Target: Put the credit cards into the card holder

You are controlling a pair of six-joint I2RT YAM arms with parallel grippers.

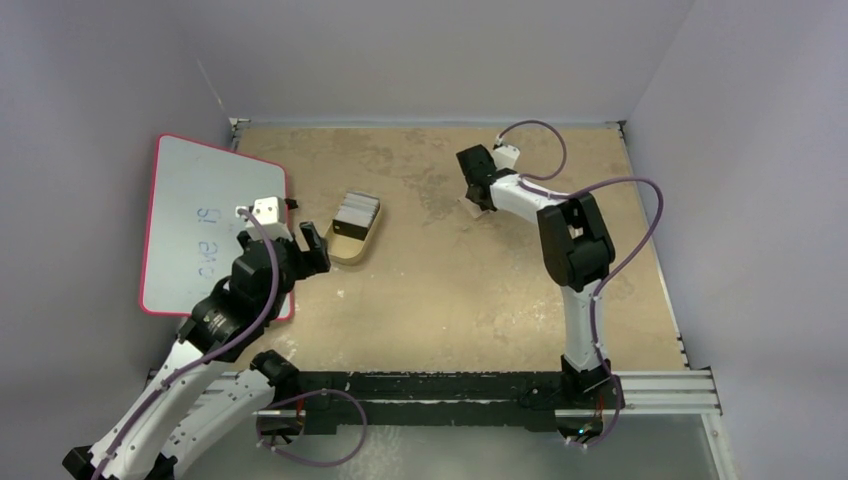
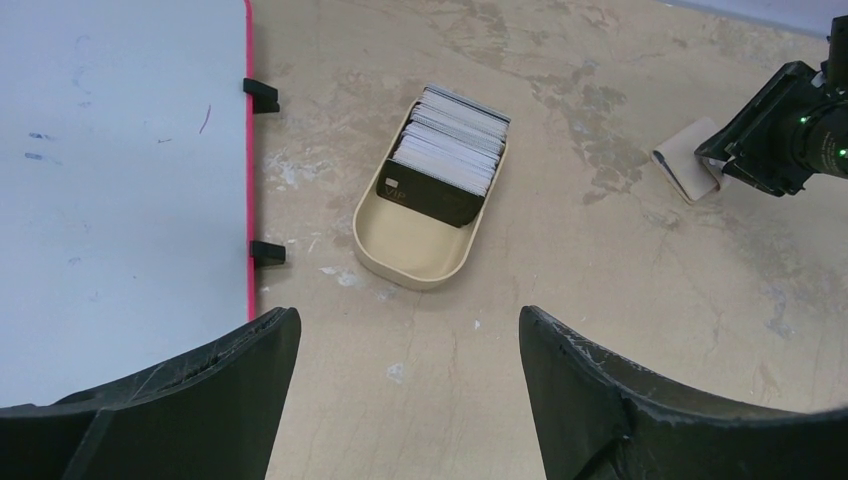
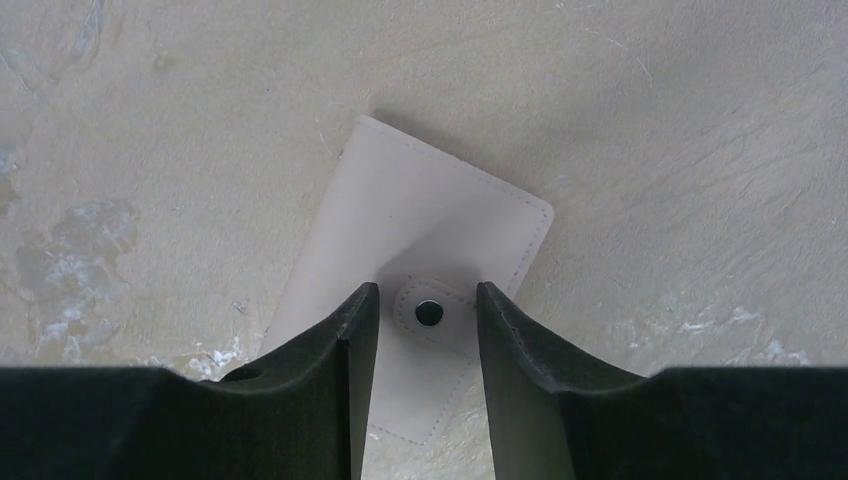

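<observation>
Several cards (image 2: pixel 452 140) stand packed in one end of a tan oval tray (image 2: pixel 412 250), left of centre in the top view; the front one is black with "VIP" on it. My left gripper is open over bare table near the tray, holding nothing. The pale pinkish card holder (image 3: pixel 440 190) lies flat on the table, its snap tab (image 3: pixel 429 313) between the part-open fingers of my right gripper. Whether those fingers touch the tab I cannot tell. From above, the right arm hides most of the holder.
A whiteboard (image 1: pixel 205 225) with a red edge lies at the left, its black clips (image 2: pixel 268 254) facing the tray. Between tray and holder the table (image 1: pixel 430 290) is clear. Grey walls close off the back and sides.
</observation>
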